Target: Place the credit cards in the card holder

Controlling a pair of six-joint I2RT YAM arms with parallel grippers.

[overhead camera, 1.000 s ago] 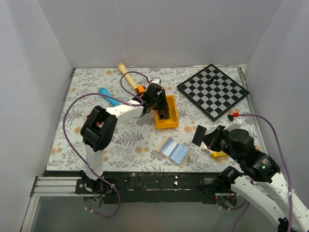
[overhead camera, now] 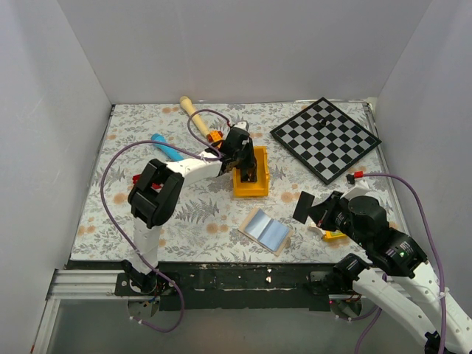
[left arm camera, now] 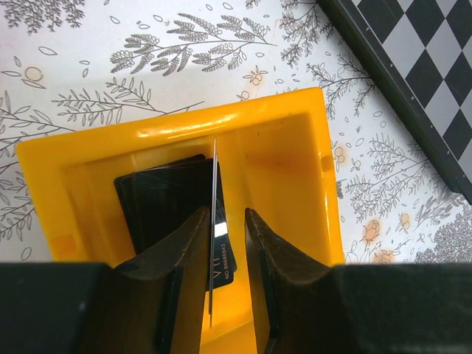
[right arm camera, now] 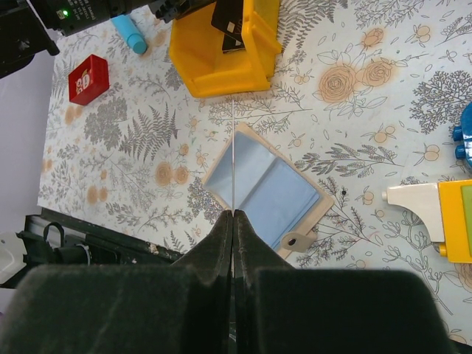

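The card holder lies open on the table, beige outside with pale blue pockets inside. Pinched edge-on in my right gripper, a dark card stands out beyond the shut fingertips, to the right of the holder. My left gripper reaches into a yellow box with its fingers partly open. A thin upright card shows edge-on between those fingers, close to the left finger, with a gap before the right one. Black cards lie in a loose stack on the box floor beneath.
A chessboard lies to the box's right. Left of the box are a blue cylinder and a red box. A yellow-and-white toy sits near the right arm. Bare patterned table surrounds the card holder.
The yellow box has slid slightly to the left. My left arm has shifted a little towards the front right. The right arm and its card have stayed still.
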